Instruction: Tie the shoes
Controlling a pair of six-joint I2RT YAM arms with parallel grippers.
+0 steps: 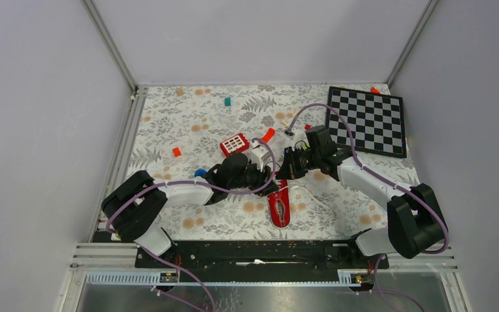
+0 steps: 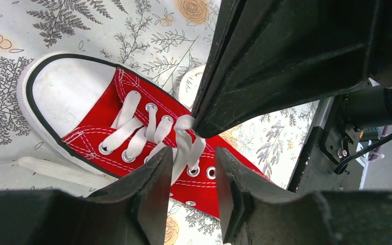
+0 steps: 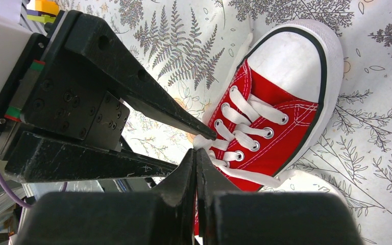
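A red shoe (image 1: 279, 214) with a white toe cap lies on the patterned table in front of both arms. Its white laces (image 3: 245, 115) are threaded through the eyelets. From the right, my right gripper is shut, with a white lace loop (image 2: 184, 138) coming out at its fingertips just above the shoe. My left gripper reaches in from the other side, its fingers apart on either side of that lace and not closed on it. A loose lace end (image 2: 66, 172) lies across the shoe's side onto the table. The heel is hidden in both wrist views.
Behind the arms lie a red-and-white box (image 1: 234, 144) and a red piece (image 1: 268, 135). A checkered board (image 1: 367, 122) occupies the back right. The grippers nearly touch over the shoe; the table's left front is clear.
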